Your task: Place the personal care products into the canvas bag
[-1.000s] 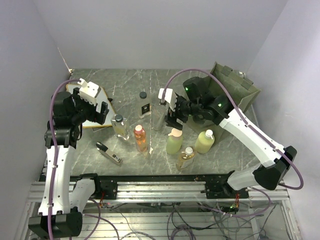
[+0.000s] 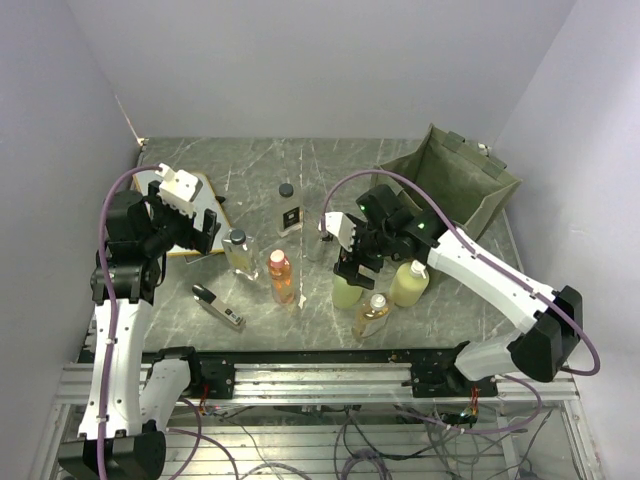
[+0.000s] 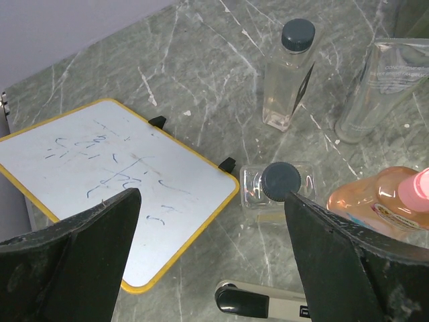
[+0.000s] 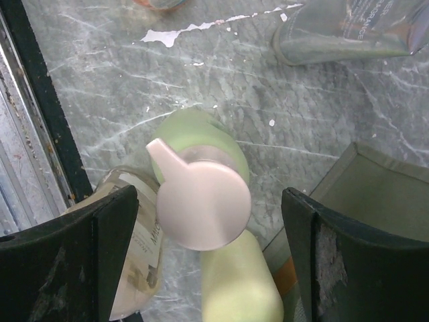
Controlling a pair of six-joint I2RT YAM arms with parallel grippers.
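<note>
My right gripper is open over a pale green pump bottle (image 2: 346, 294), its pink head (image 4: 204, 204) between and just ahead of the fingertips. Beside it stand a yellow-green bottle (image 2: 408, 287) and an amber bottle (image 2: 370, 320). An orange bottle (image 2: 281, 283), clear bottles (image 2: 241, 256) and a dark-capped bottle (image 3: 285, 87) stand further left. The olive canvas bag (image 2: 465, 165) is at the back right. My left gripper hangs open above the left side, nothing between its fingers.
A whiteboard (image 3: 134, 168) with yellow edge lies at the left, with a grey-black handheld object (image 2: 218, 306) in front of it. The back middle of the table is clear. Walls border both sides.
My right gripper has moved down and toward the table's front, over the pump bottle. My left gripper has shifted very slightly; the bottles look unchanged.
</note>
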